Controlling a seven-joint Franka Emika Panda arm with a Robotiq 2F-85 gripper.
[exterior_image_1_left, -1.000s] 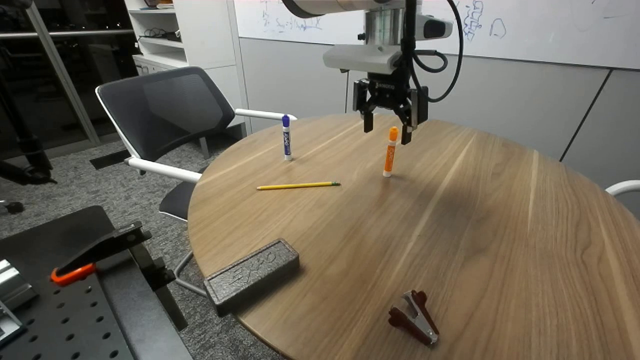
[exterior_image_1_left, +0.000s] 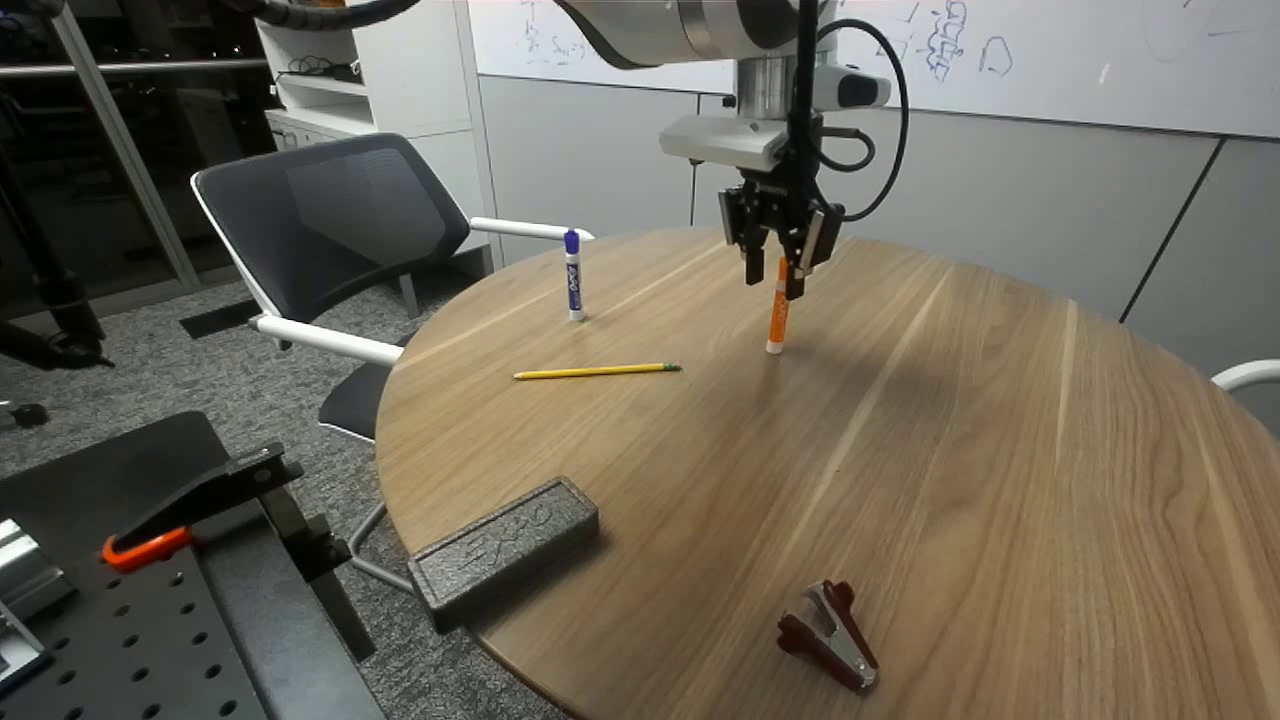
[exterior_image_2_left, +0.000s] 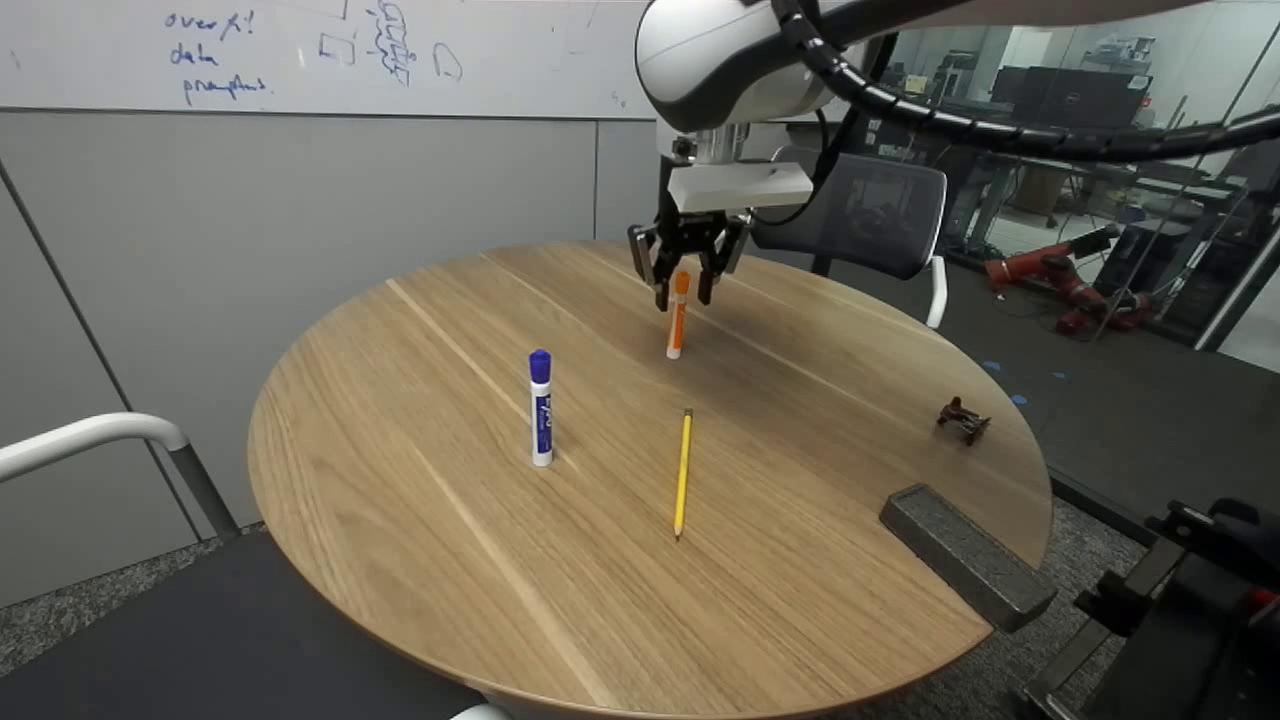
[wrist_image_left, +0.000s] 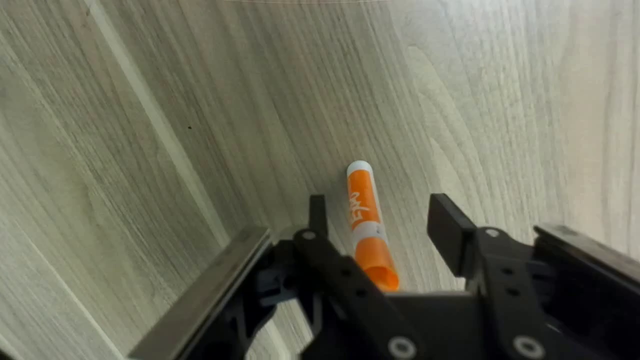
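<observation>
An orange marker (exterior_image_1_left: 777, 322) stands upright on the round wooden table (exterior_image_1_left: 960, 480). My gripper (exterior_image_1_left: 774, 276) is around its capped top, with a finger on either side. In the wrist view the marker (wrist_image_left: 364, 207) rises between the two fingertips of the gripper, with clear space to both of them, so the fingers are part open and hold nothing. The second exterior view shows the orange cap (exterior_image_2_left: 681, 283) between the dark fingers (exterior_image_2_left: 661, 294). The marker's foot rests on the wood.
A blue-capped marker (exterior_image_2_left: 541, 408) stands upright, apart from the orange one. A yellow pencil (exterior_image_1_left: 596, 372) lies between them and the grey eraser (exterior_image_1_left: 504, 546) at the table's edge. A brown staple remover (exterior_image_1_left: 830, 636) lies alone. The table's right side is clear.
My gripper has come down and turned, its fingers now closer together and at either side of the orange marker's top. The marker stands where it was.
</observation>
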